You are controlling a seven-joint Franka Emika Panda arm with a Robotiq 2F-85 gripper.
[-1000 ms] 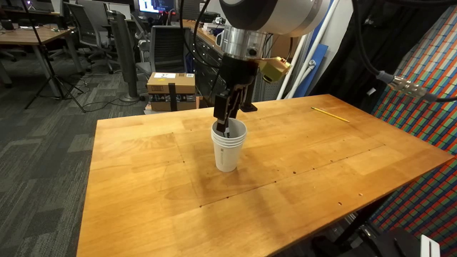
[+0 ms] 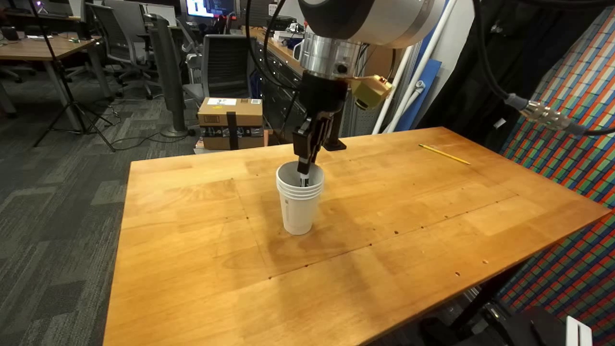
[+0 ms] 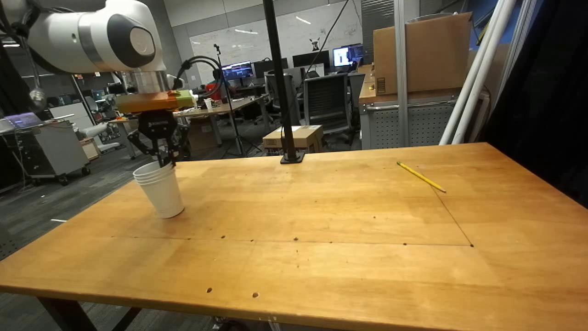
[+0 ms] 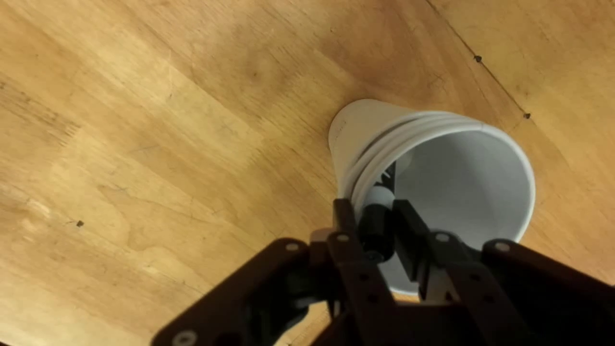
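Note:
A stack of white paper cups point(image 2: 298, 210) stands on the wooden table point(image 2: 190, 248), left of its middle in exterior view 1. In exterior view 2 the cups point(image 3: 161, 193) appear to lean a little; I cannot tell whether they truly tilt. My gripper points down with its fingertips at the mouth of the top cup. Between the fingers is a marker point(image 4: 377, 226) with a dark end and a white-and-black body, gripped near that end. Its lower part reaches into the top cup, along the inner wall. Exterior views show the marker point(image 2: 304, 180) only as a small patch.
A yellow pencil point(image 3: 421, 176) lies alone on the far side of the table. A black post point(image 3: 291, 157) rises from the table's back edge. Much of the tabletop is bare around the cups.
In exterior view 1 the cup stack has shifted slightly left and nearer the camera. The gripper's fingers look closer together than before, and the wrist has moved a little.

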